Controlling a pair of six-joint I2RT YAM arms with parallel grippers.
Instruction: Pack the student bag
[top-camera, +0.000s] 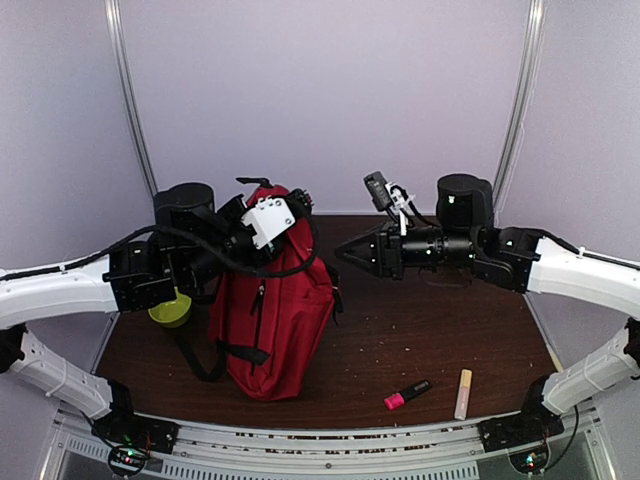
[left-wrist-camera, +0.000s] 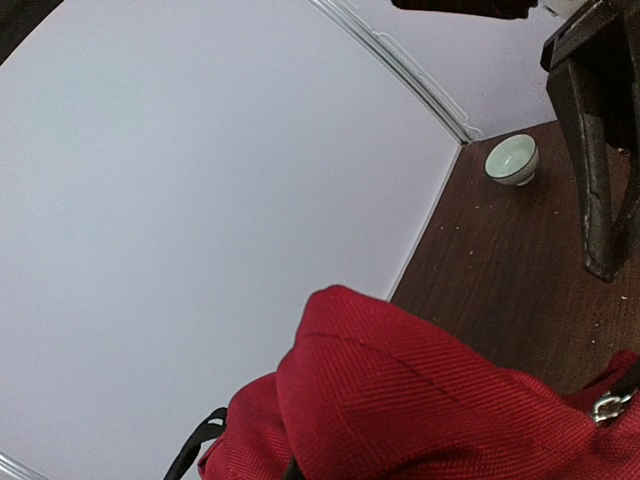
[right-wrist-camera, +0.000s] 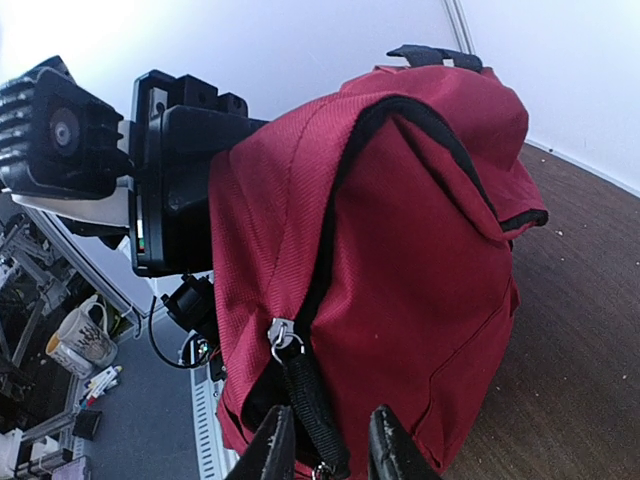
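The red bag (top-camera: 275, 320) stands leaning on the left half of the table. My left gripper (top-camera: 292, 208) is at its top and seems shut on the cloth; its fingertips are hidden behind red fabric (left-wrist-camera: 400, 400) in the left wrist view. To the right of the bag, my right gripper (top-camera: 345, 250) hovers apart from it, part open and empty. In the right wrist view a zipper pull (right-wrist-camera: 310, 400) with a black strap appears between the right gripper's fingertips (right-wrist-camera: 283, 440), beyond them. A pink-and-black marker (top-camera: 408, 394) and a pale stick (top-camera: 463, 394) lie at the front.
A yellow-green bowl (top-camera: 172, 310) sits left of the bag, partly behind the left arm. A whitish bowl (left-wrist-camera: 512, 160) shows at the table's far side in the left wrist view. The table's right half (top-camera: 470, 330) is mostly bare.
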